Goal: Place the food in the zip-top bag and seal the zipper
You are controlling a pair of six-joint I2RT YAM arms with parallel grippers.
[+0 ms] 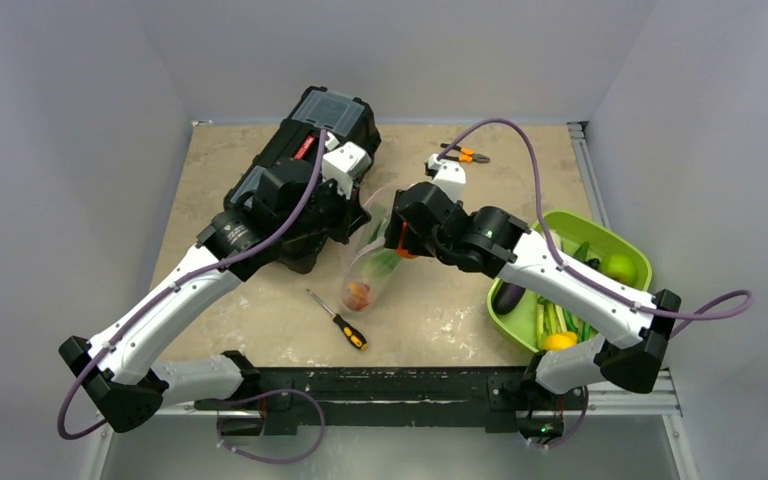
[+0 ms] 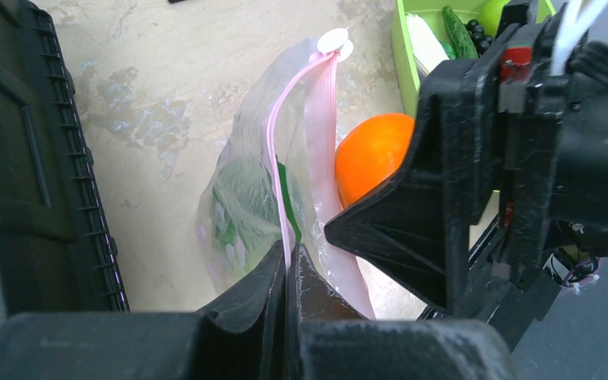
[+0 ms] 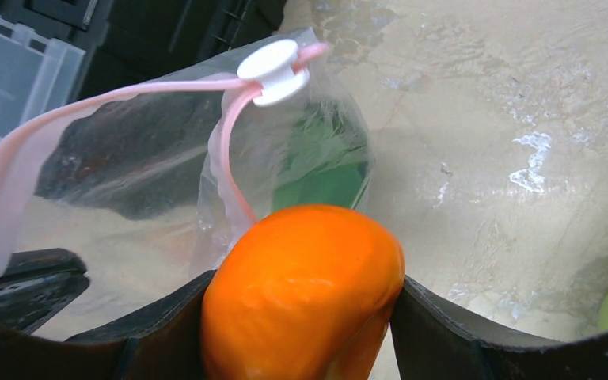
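The clear zip bag [image 1: 362, 262], pink along its mouth with a white slider [image 2: 333, 41], stands between my two arms. Green leafy food [image 2: 233, 226] and something reddish [image 1: 357, 294] show inside it. My left gripper is shut on one pink edge of the mouth. Between the fingers of my right gripper sits a glossy orange pepper [image 3: 305, 285], touched on both sides. In the left wrist view the pepper [image 2: 374, 154] is just right of the bag's other pink edge, outside the mouth, and my right gripper's near finger [image 2: 400, 226] overlaps that edge.
A green basket [image 1: 642, 262] with more produce stands at the right. The black toolbox [image 1: 305, 130] lies close behind my left gripper. A screwdriver [image 1: 338, 320] lies in front of the bag, and pliers [image 1: 470, 154] lie at the back.
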